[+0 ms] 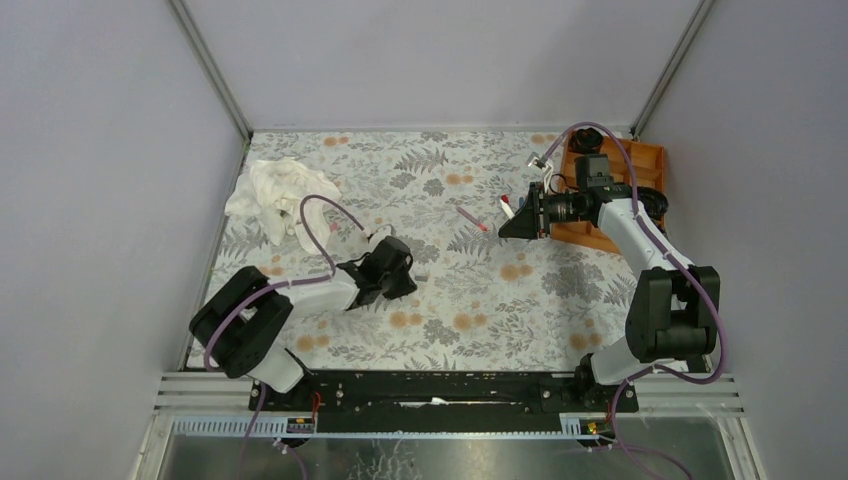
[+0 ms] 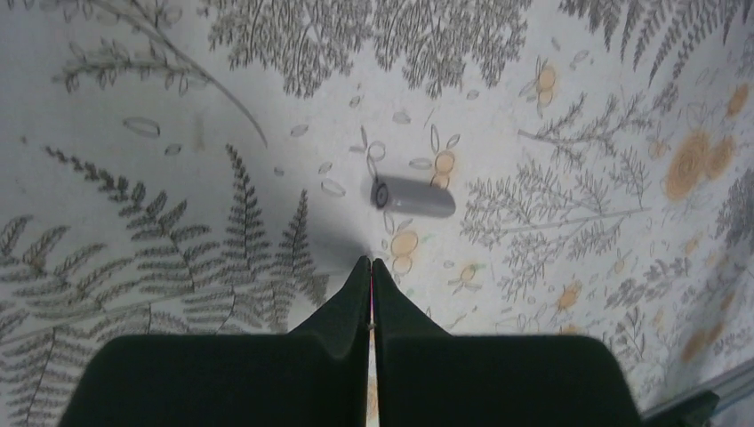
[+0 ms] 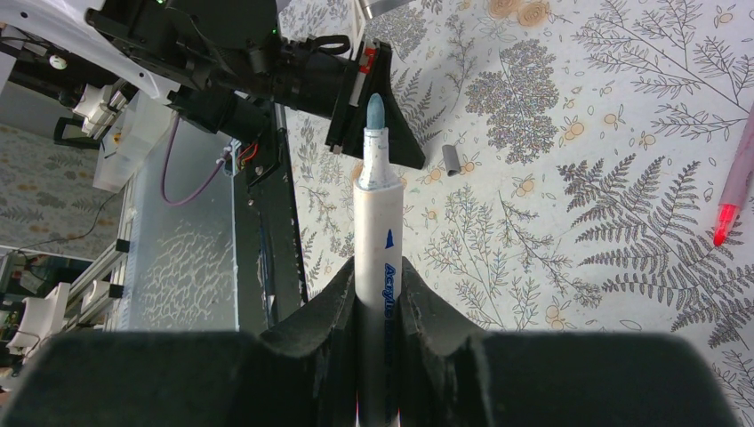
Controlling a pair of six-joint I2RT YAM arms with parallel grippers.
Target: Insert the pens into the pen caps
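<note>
A small grey pen cap (image 2: pixel 414 197) lies on its side on the patterned tabletop, its round opening visible at one end. My left gripper is shut with nothing visible between its fingertips, and in its wrist view the cap appears beyond them, not gripped. From above, the cap (image 1: pixel 421 277) shows just beside the left gripper (image 1: pixel 410 287). A white pen (image 3: pixel 378 227) with a grey-blue tip points up out of my right gripper, which is shut around its barrel. A pink-red pen (image 1: pixel 472 219) rests uncapped on the table between the arms.
Crumpled white cloth (image 1: pixel 275 197) lies at the back left. A wooden tray (image 1: pixel 650 157) stands at the back right behind the right arm, black cable coils on it. The front middle of the table is clear.
</note>
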